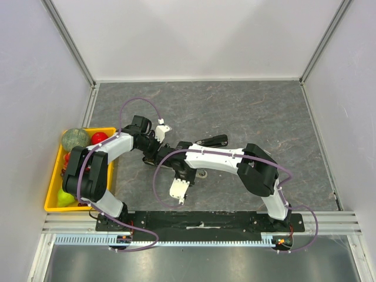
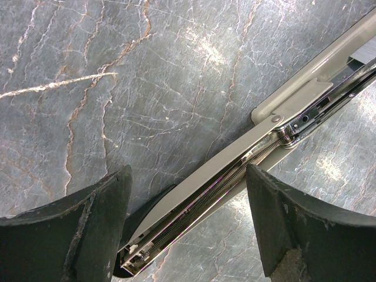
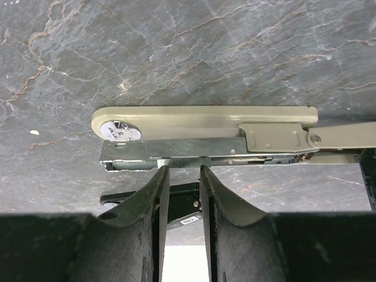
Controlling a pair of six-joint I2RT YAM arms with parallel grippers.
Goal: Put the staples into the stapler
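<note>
An opened beige stapler lies on the marble table, its spring channel [image 2: 194,208] exposed between my left gripper's [image 2: 188,182] open fingers in the left wrist view. My right gripper is nearly shut but holds nothing, its tips over a strip of staples [image 3: 184,162] lying in the metal magazine [image 3: 176,145]. In the top view both grippers meet near the table's middle, hiding much of the stapler.
A black stapler-like object [image 1: 211,141] lies just beyond my right arm. A yellow bin [image 1: 54,179] of toy fruit stands at the left. The back and right of the table are mostly clear.
</note>
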